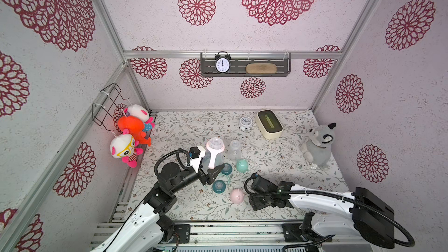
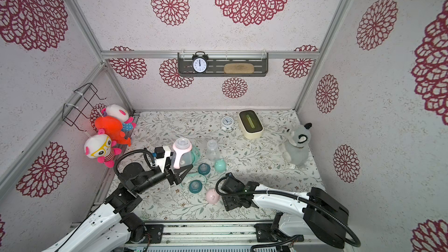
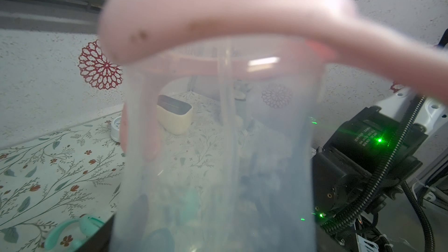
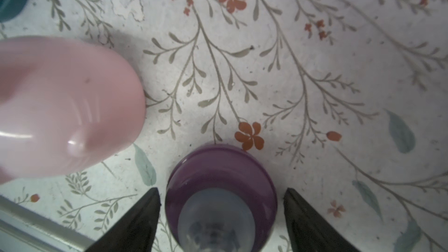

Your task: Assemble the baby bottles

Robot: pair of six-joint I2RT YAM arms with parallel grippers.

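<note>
A clear bottle with a pink handle (image 3: 219, 158) stands upright between the fingers of my left gripper (image 1: 212, 174), whose fingers are wide apart; contact with the bottle's sides cannot be made out. My right gripper is low over the table, open around a purple ring with a pale nipple (image 4: 219, 177); a narrow gap shows on each side. Close to its left lies a pink dome cap (image 4: 70, 107). Two teal ring-and-nipple pieces (image 1: 218, 186), a mint dome cap (image 1: 242, 165) and a second clear bottle (image 1: 234, 150) are on the table.
A mint handle (image 3: 74, 231) is by the bottle. At the back are a white clock (image 1: 245, 123) and a cream box (image 1: 269, 124); a grey plush toy (image 1: 318, 145) sits right. Free table lies between toy and right arm.
</note>
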